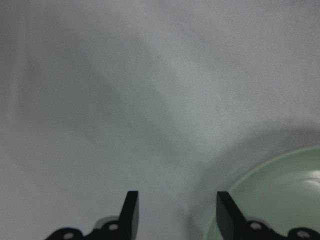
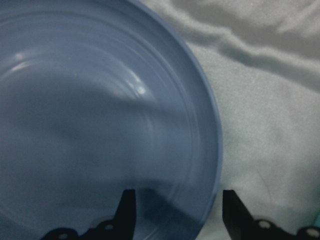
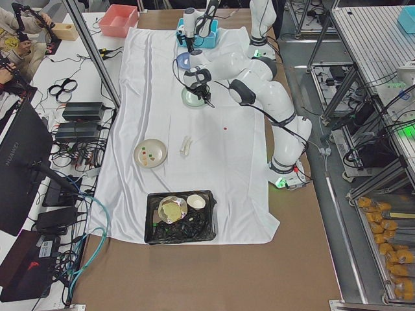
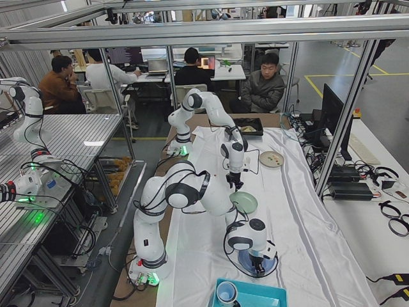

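Note:
A pale green plate (image 4: 245,202) lies on the white cloth. In the left wrist view its rim (image 1: 272,165) is under the right finger of my left gripper, which stands open above the plate's edge with nothing between its fingers. A blue plate (image 2: 85,120) lies farther along the cloth, nearer the turquoise bin in the camera right view. My right gripper is open over this plate's rim, one finger above the plate and the other over the cloth, nothing held.
A turquoise bin (image 4: 262,290) holds a mug (image 4: 226,292). A beige plate (image 3: 149,161) with small pieces and a pale object (image 3: 185,146) lie mid-cloth. A black tray (image 3: 155,233) with bowls sits at the other end. The rest of the cloth's middle is mostly clear.

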